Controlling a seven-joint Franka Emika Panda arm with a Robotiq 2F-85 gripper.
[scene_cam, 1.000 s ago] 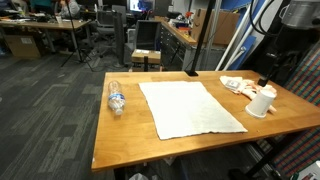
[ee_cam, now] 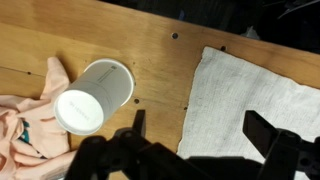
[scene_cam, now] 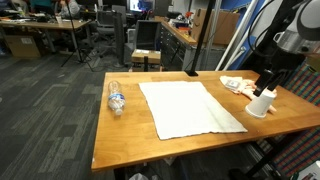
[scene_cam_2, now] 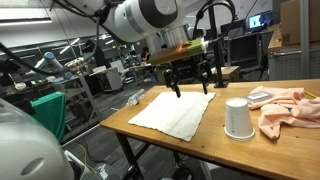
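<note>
My gripper is open above the table, with one finger at the left and the other at the right of the wrist view. Nothing is between them; below lie bare wood and the edge of a flat white cloth. To the left stands a white cylindrical container, upright and clear of the fingers. In the second exterior view the gripper hangs over the cloth, apart from the container. A crumpled pink cloth lies beside the container.
A clear plastic bottle lies on its side at the far left of the wooden table. The tabletop between bottle and cloth is bare. Desks and chairs fill the background, and a dark post rises behind the table.
The arm has shifted slightly left and down in the first exterior view. Container, cloths and bottle have not moved.
</note>
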